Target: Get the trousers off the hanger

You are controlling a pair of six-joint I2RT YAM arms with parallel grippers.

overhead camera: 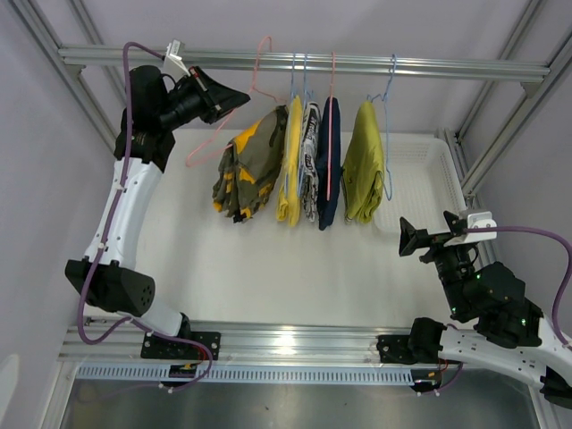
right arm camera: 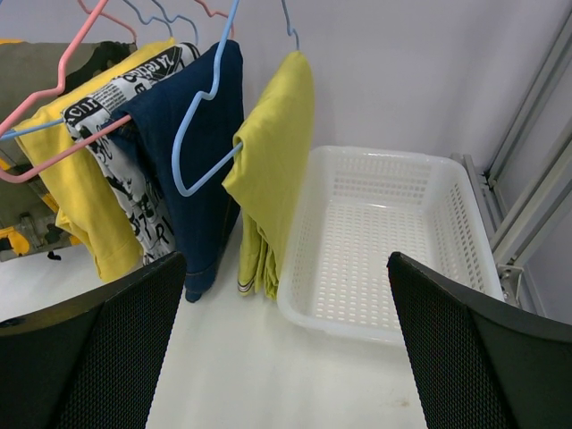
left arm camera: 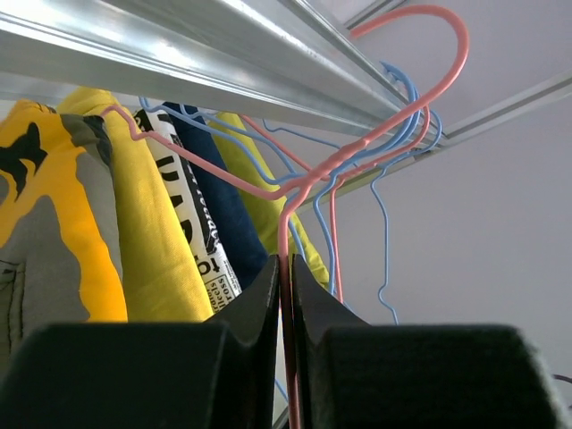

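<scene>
My left gripper (overhead camera: 228, 100) is shut on a pink hanger (left arm camera: 338, 161) high at the rail's left part; its wire runs between the fingers in the left wrist view. Camouflage trousers with orange patches (overhead camera: 248, 165) hang on that hanger, turned more face-on in the top view. To their right hang yellow (overhead camera: 290, 161), black-and-white printed (overhead camera: 310, 161), navy (overhead camera: 327, 179) and olive-yellow (overhead camera: 361, 165) garments on blue and pink hangers. My right gripper (overhead camera: 431, 232) stands open at lower right, clear of the clothes, nothing between its fingers.
A metal rail (overhead camera: 465, 70) spans the frame above the clothes. A white basket (right arm camera: 384, 326) sits behind at the right, beside the olive garment. The floor at centre front is clear; frame posts border both sides.
</scene>
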